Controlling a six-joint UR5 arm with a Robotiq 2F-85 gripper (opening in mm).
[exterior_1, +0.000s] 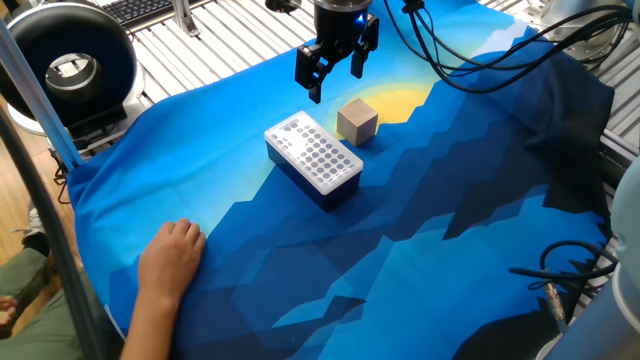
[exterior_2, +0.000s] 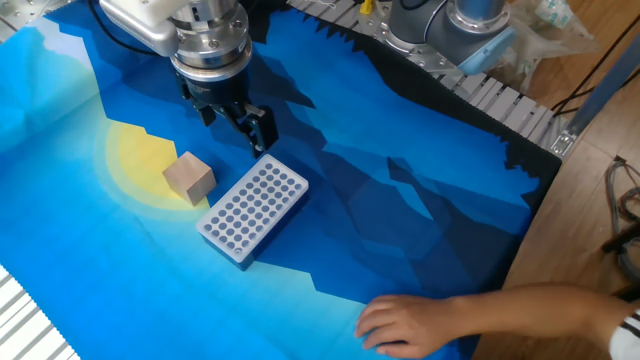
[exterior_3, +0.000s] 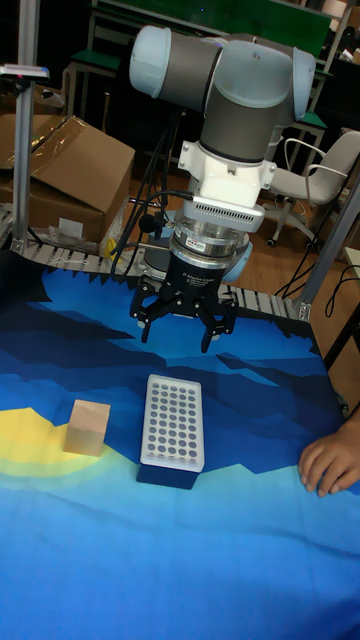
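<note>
A blue box with a pale lid full of round holes (exterior_1: 314, 152) lies on the printed cloth, near the middle of the table. Beside it, a short gap away, sits a plain wooden cube (exterior_1: 357, 122), partly over the yellow sun print; in exterior view 2 the cube (exterior_2: 190, 178) is left of the box (exterior_2: 254, 208). My gripper (exterior_3: 176, 341) hangs above the cloth, fingers pointing down and spread wide. Nothing is between them, and they touch neither object. In exterior view 3 the gripper appears behind the box (exterior_3: 171, 422) and the cube (exterior_3: 87, 428).
A person's hand (exterior_1: 172, 255) rests on the cloth near the edge, well apart from the box. Black cables (exterior_1: 520, 60) loop over one corner of the table. Much of the cloth (exterior_2: 130, 290) is bare.
</note>
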